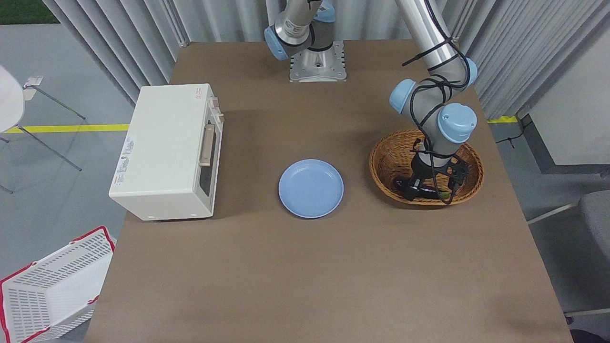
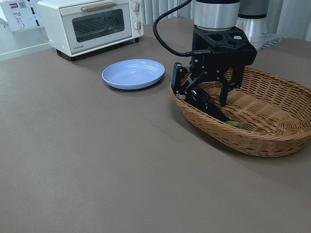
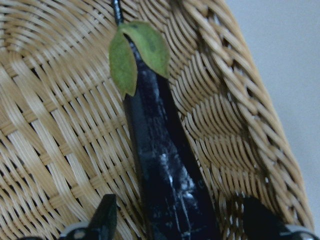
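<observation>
A dark eggplant [image 3: 167,160] with a green leafy cap [image 2: 233,124] lies along the near side of the woven basket [image 2: 272,145], on the right of the table in the front view. My black gripper [image 2: 201,92] is down at the basket, over the eggplant. Its fingers stand apart on either side of the eggplant's body in the wrist view, open; whether either touches it is not clear.
A blue plate [image 1: 310,188] lies left of the basket on the brown table [image 1: 320,280]. A white toaster oven [image 1: 157,148] stands at the left. The table's front is clear. My own arm [image 1: 294,31] is at the back.
</observation>
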